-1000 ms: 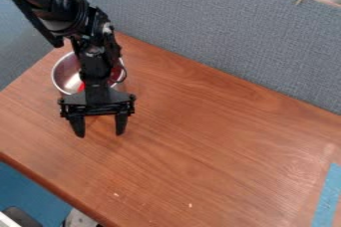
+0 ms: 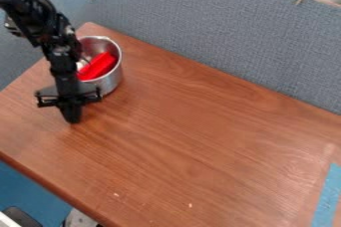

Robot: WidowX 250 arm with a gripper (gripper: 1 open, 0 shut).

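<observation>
My black gripper is low at the left side of the wooden table, just in front of and left of a steel pot. Its fingers point down near the tabletop and look shut, with nothing visible between them. A red object lies inside the pot. The arm covers the pot's left part.
A grey padded panel runs along the back of the table, and another stands at the left. The middle and right of the tabletop are clear. A strip of blue tape is at the right edge.
My arm has moved left and a little up in the view, uncovering more of the pot and the red object. The gripper's fingers have gone from spread to closed.
</observation>
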